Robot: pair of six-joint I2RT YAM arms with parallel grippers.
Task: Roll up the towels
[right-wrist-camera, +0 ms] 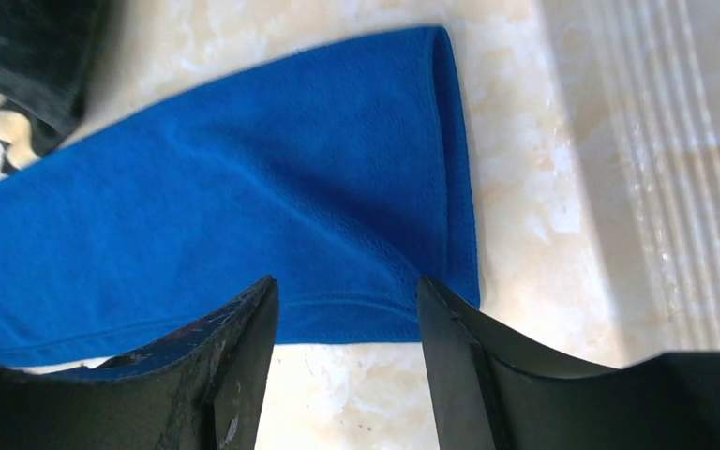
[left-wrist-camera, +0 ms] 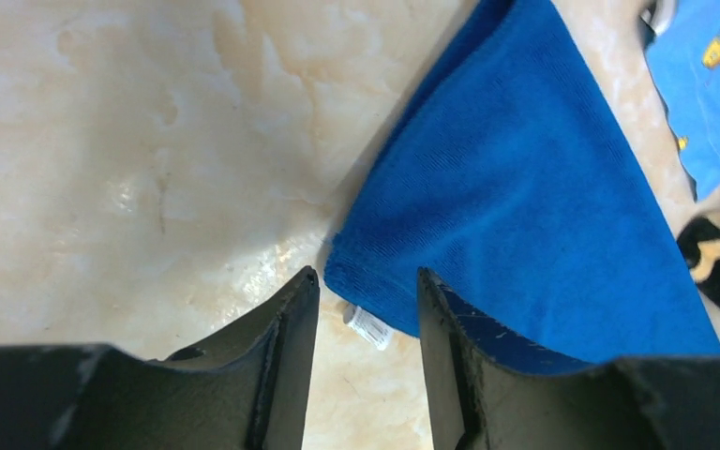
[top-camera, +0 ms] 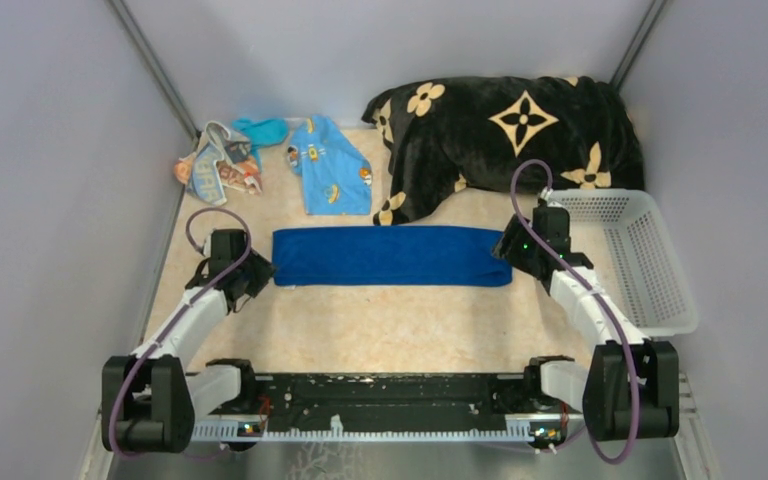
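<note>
A blue towel (top-camera: 390, 256) lies folded into a long flat strip across the middle of the table. At its left end, my left gripper (top-camera: 268, 275) hovers with parted fingers; in the left wrist view the towel's corner (left-wrist-camera: 375, 272) and a small white tag (left-wrist-camera: 368, 326) show beyond the gap between the fingers. Over the right end is my right gripper (top-camera: 500, 252), open. The right wrist view has the towel's folded end (right-wrist-camera: 366, 187) ahead of the spread fingers (right-wrist-camera: 244, 347), with a soft diagonal crease and a lower layer showing at the edge.
Behind the towel lie a light-blue patterned cloth (top-camera: 332, 170), a crumpled printed cloth (top-camera: 222, 165) and a large black blanket (top-camera: 500, 140) with beige flowers. A white basket (top-camera: 665, 260) stands at the right, close to my right arm. The table's front strip is clear.
</note>
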